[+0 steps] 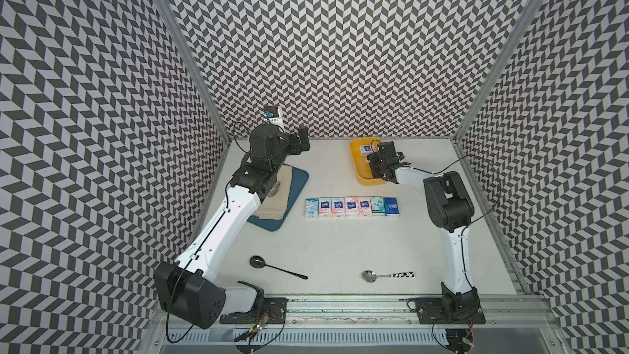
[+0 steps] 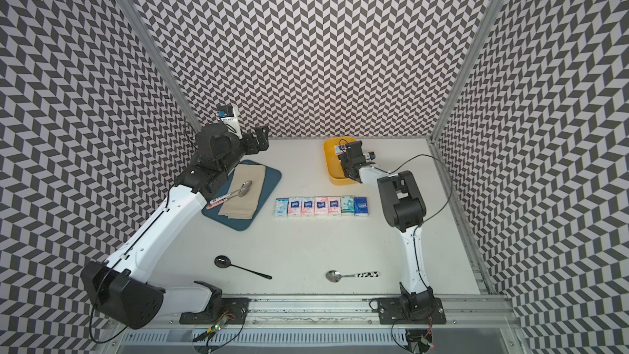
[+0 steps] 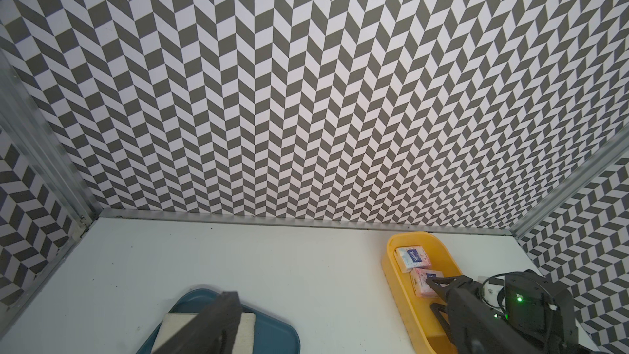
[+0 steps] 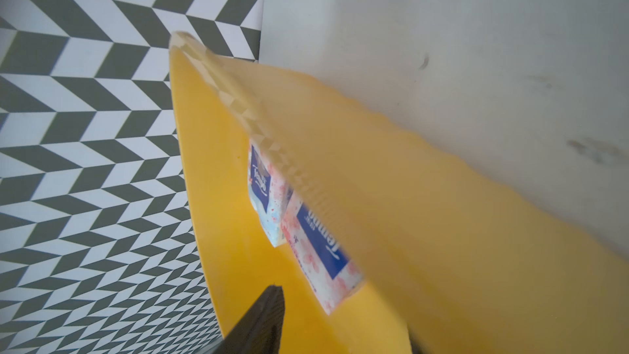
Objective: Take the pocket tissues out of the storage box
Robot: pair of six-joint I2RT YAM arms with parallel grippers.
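Note:
The yellow storage box (image 1: pixel 361 179) stands near the back wall, right of centre. Two pink-white pocket tissue packs lie inside it: a far pack (image 3: pixel 413 258) against the far end and a nearer pack (image 3: pixel 426 282) beside it. My right gripper reaches into the box with its fingers apart, close to the nearer pack. In the right wrist view, this pack (image 4: pixel 319 247) lies beyond the fingertips, and the gap between them holds no pack. My left gripper (image 1: pixel 300 139) hangs over the back left of the table, its fingers wide apart and empty.
Several tissue packs (image 1: pixel 352 206) form a row in front of the box. A blue mat (image 2: pixel 242 223) with a beige cloth (image 2: pixel 243 204) and two spoons lies at left. A black ladle (image 1: pixel 258 261) and a metal spoon (image 1: pixel 369 276) lie near the front edge.

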